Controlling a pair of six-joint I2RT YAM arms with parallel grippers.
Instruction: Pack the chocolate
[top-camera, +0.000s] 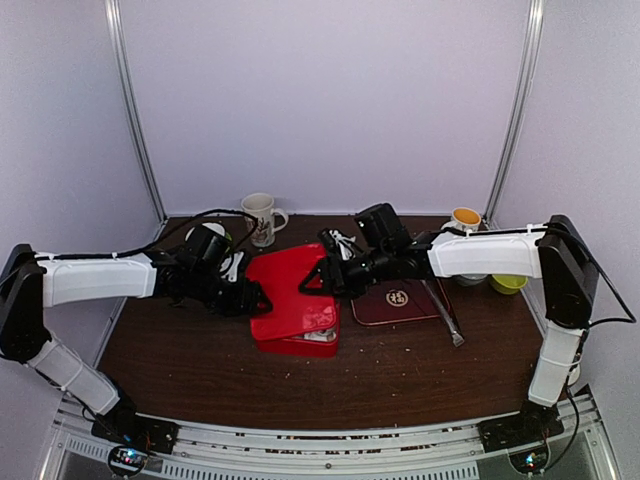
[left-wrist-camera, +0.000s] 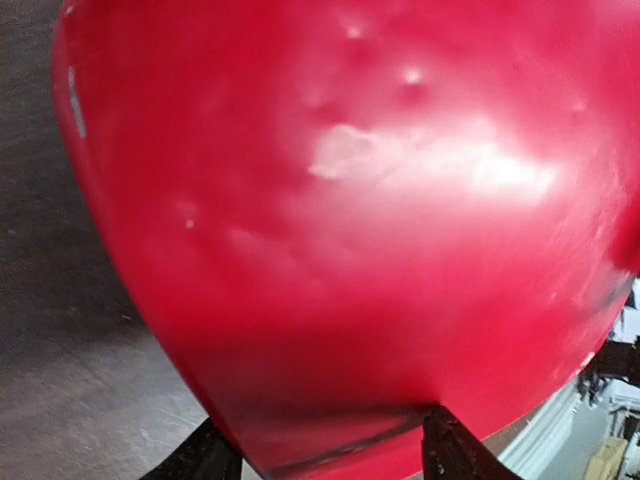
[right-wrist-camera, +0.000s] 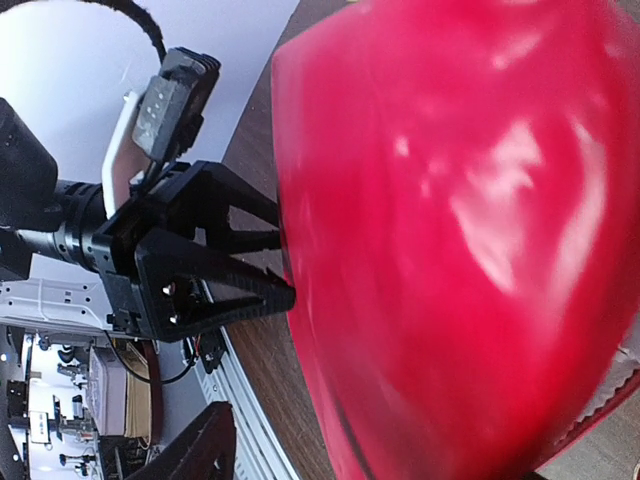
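Observation:
A red box (top-camera: 295, 346) sits on the table with its red lid (top-camera: 285, 280) lifted askew, exposing some pale contents at the front right. My left gripper (top-camera: 250, 298) is at the lid's left side, open, with the red lid between or against its fingertips in the left wrist view. My right gripper (top-camera: 325, 280) is at the lid's right side; one of its fingers is hidden behind the lid in the right wrist view, where the lid (right-wrist-camera: 450, 220) fills most of the frame.
A white mug (top-camera: 258, 215) stands at the back left, a cup (top-camera: 463, 222) and green bowl (top-camera: 508, 283) at the right. A maroon tray (top-camera: 385, 310) and a metal tool (top-camera: 450, 325) lie right of the box. The front table is clear.

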